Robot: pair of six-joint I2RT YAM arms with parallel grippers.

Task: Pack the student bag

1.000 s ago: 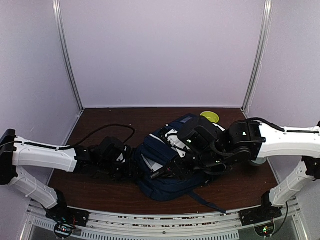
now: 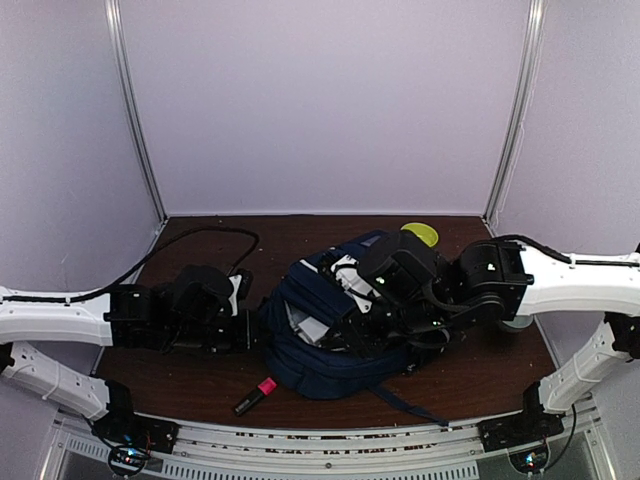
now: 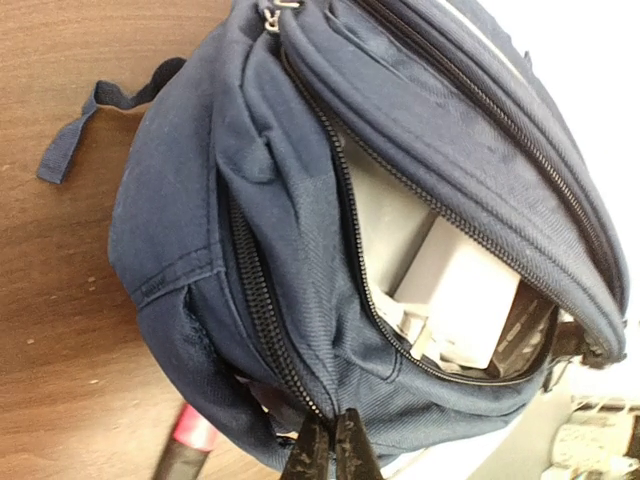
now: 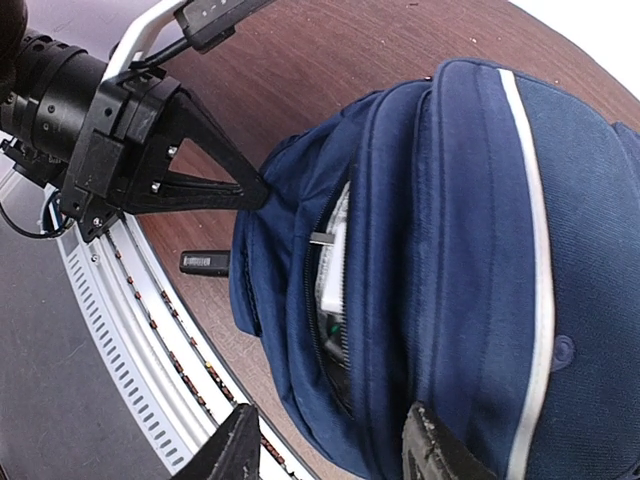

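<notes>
A navy backpack (image 2: 315, 370) lies on the table with a front pocket unzipped; white boxy items (image 3: 470, 290) show inside it. My left gripper is shut at the lower edge of the bag in the left wrist view, with nothing visible between its fingers; the right wrist view shows it (image 4: 258, 195) at the bag's side. My right gripper is open over the bag's side, fingers apart on either side of the pocket's lower part. A dark marker with a pink cap (image 2: 255, 398) lies on the table left of the bag's bottom.
A yellow-green bowl (image 2: 420, 233) sits at the back right, partly behind the right arm. A clear grey object (image 2: 518, 322) is partly hidden at the right. The table's back left and front left (image 2: 170, 390) are bare. A metal rail runs along the front edge.
The left arm has drawn back leftward to the bag's side and risen slightly. The marker with the pink cap is now uncovered in the top view. The right arm looks nearly unmoved.
</notes>
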